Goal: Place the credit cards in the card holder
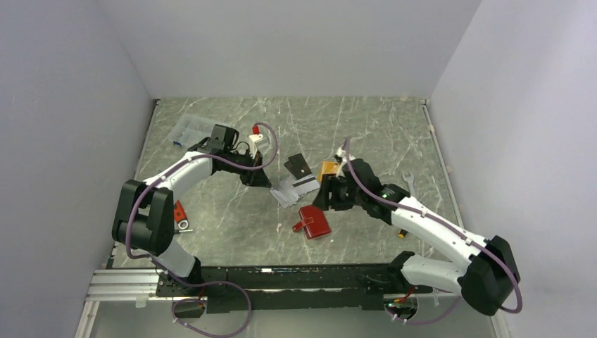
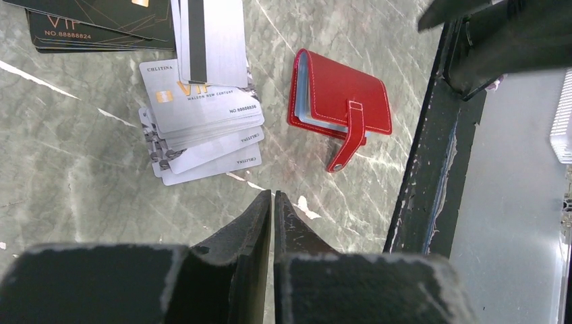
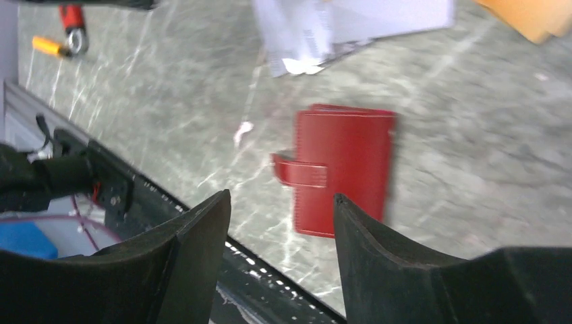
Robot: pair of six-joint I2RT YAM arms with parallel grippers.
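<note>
A red card holder (image 1: 315, 222) (image 2: 347, 94) (image 3: 357, 169) with a snap strap lies on the table, its sleeves visible at one edge. Above it lie fanned silver cards (image 1: 286, 193) (image 2: 202, 108) (image 3: 378, 13) and black cards (image 1: 298, 166) (image 2: 101, 20). My left gripper (image 1: 267, 184) is shut, nothing between its fingers, over the table beside the silver cards. My right gripper (image 1: 325, 197) stands open above and right of the card holder, with nothing between its fingers.
A yellow stack (image 1: 327, 169) lies behind my right gripper. A clear box (image 1: 190, 130) is at the back left, red tools (image 1: 179, 215) at the left, a wrench (image 1: 409, 180) at the right. The back centre is clear.
</note>
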